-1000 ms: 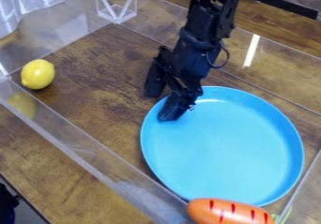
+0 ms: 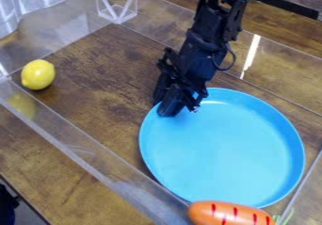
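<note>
The black arm reaches down from the top centre, and its gripper (image 2: 175, 95) is low at the upper left rim of a large blue bowl (image 2: 221, 149). The gripper's dark fingers blend together, so whether they hold anything or how far apart they stand is unclear.
A yellow lemon (image 2: 38, 74) lies on the wooden surface at the left. An orange toy carrot (image 2: 231, 214) lies at the bottom right, below the bowl. Clear plastic walls run along the left and top left. The wood left of the gripper is bare except for the lemon.
The gripper's lower part has shifted slightly and looks a little differently angled at the bowl's rim. The bowl, lemon and carrot stay where they were.
</note>
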